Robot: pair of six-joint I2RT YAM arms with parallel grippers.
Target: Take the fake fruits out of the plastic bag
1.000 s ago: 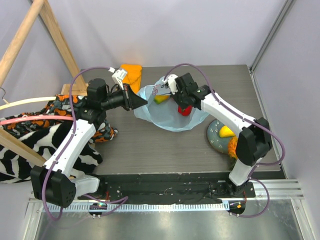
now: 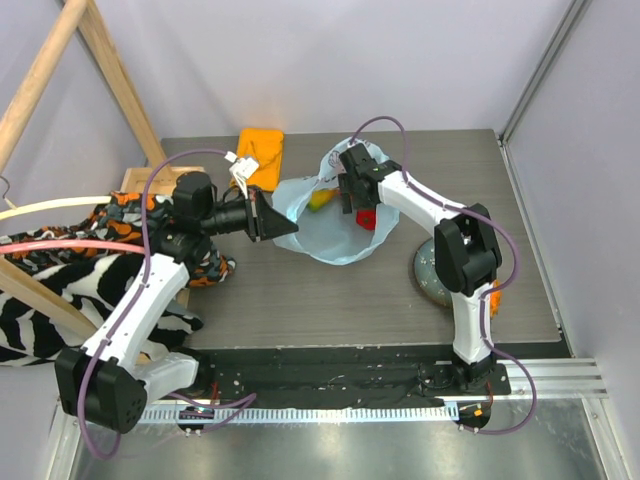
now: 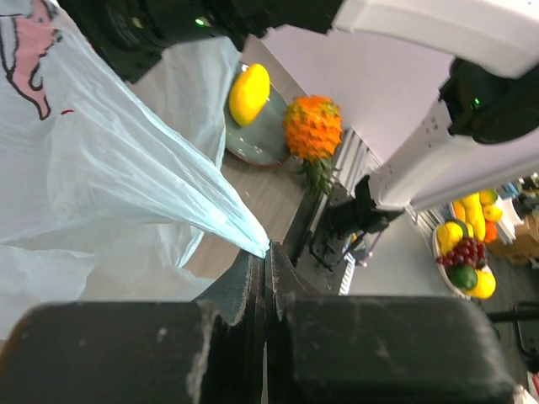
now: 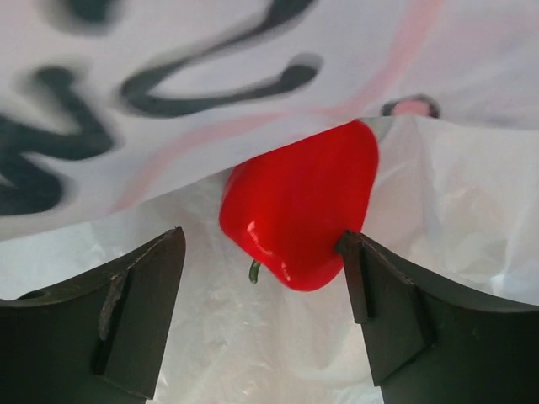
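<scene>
The white plastic bag [image 2: 325,240] lies spread at the middle of the table, its mouth gaping. My left gripper is shut on the bag's edge, which is pulled taut from its fingertips. Inside the bag are a red pepper-like fruit [image 2: 366,218] and a yellow one [image 2: 321,199]. My right gripper reaches into the bag, open. In the right wrist view the red fruit [image 4: 299,206] sits just ahead between the fingers, with its right side near the right fingertip; whether they touch I cannot tell. A printed fold of the bag covers its upper part.
A grey plate [image 2: 428,272] stands at the right under my right arm. In the left wrist view a yellow fruit [image 3: 249,94] is on it, with a toy pineapple [image 3: 312,130] beside it. An orange cloth [image 2: 260,155] lies at the back; the front table is clear.
My right gripper has moved left and deeper into the bag, toward the red fruit, and its arm now covers more of the plate. The left gripper has shifted slightly down, still at the bag's edge.
</scene>
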